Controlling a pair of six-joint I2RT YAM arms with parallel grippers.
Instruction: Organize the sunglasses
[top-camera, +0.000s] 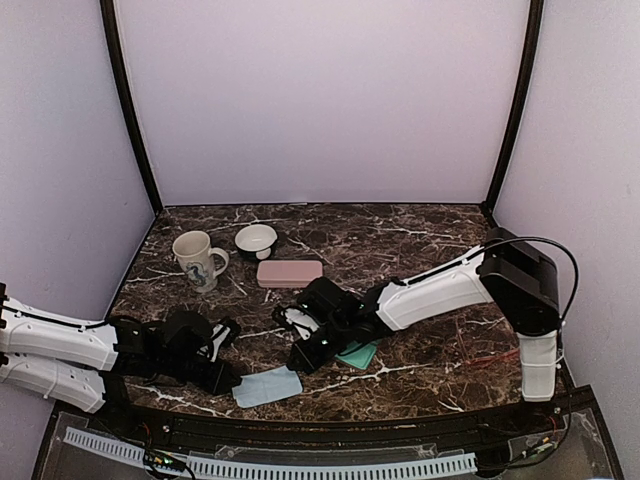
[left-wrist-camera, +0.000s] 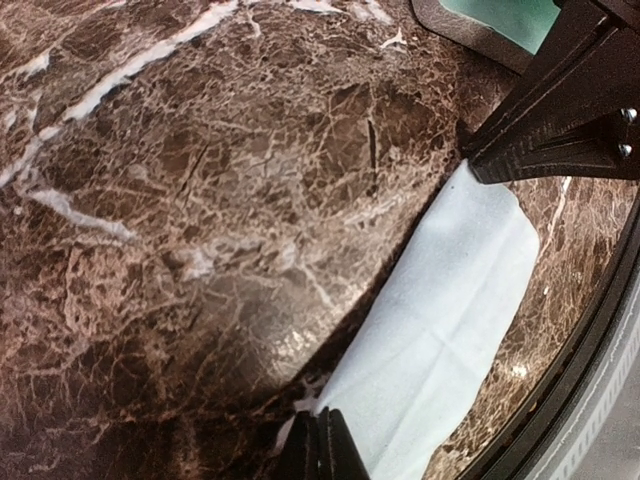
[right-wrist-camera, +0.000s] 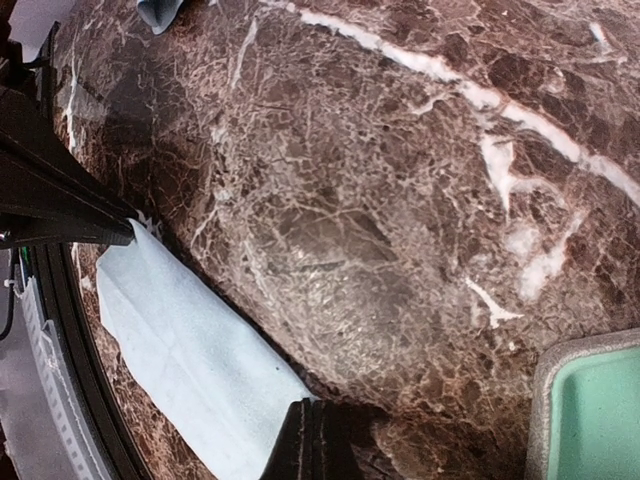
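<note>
A light blue folded cloth (top-camera: 268, 387) lies near the table's front edge, long and narrow in both wrist views. At its left end, my left gripper has its fingers closed together with the cloth's corner pinched between them. My right gripper is shut on the upper corner at the opposite end. The cloth still rests on the marble surface. I can make out no sunglasses in any view.
A green grey-rimmed box (right-wrist-camera: 542, 430) sits close to the right gripper, partly under that arm from above. Behind are a pink case (top-camera: 290, 274), a white mug (top-camera: 196, 262) and a bowl (top-camera: 256, 240). The marble table (top-camera: 400, 225) is bare at back right.
</note>
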